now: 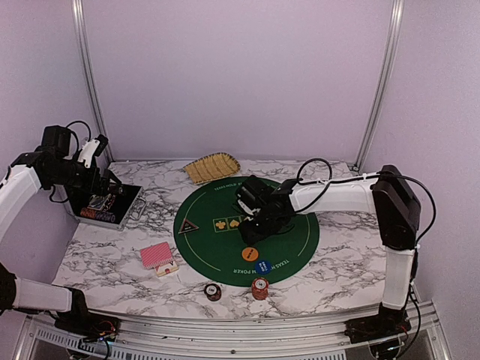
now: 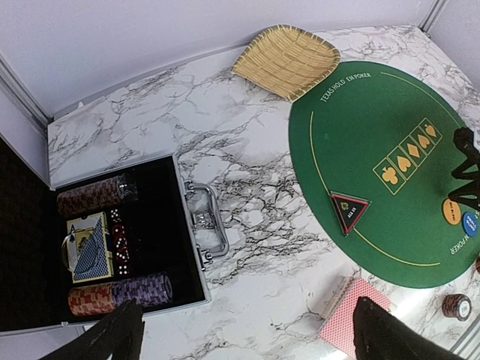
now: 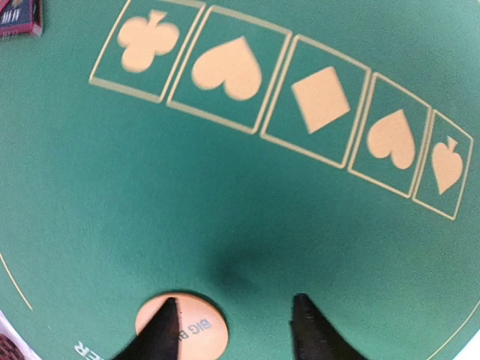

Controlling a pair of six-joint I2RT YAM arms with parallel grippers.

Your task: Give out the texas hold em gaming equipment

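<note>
The orange big blind disc (image 1: 250, 254) lies flat on the green poker mat (image 1: 202, 251), beside the blue disc (image 1: 262, 267). Just above the mat is my right gripper, its fingers apart; in its wrist view the orange disc (image 3: 202, 330) shows partly behind the left finger and partly between the two. A black triangular all-in marker (image 2: 349, 211) rests on the mat's left part. My left gripper hangs open and empty near the black case (image 2: 196, 247), which holds chip rolls (image 2: 120, 292), dice (image 2: 120, 247) and a card box (image 2: 91, 255).
A woven basket (image 1: 212, 168) sits at the mat's back edge. Red-backed cards (image 1: 156, 256) lie front left. Two chip stacks, a dark one (image 1: 213, 292) and a red one (image 1: 259, 289), stand along the front. Bare marble is free at the right.
</note>
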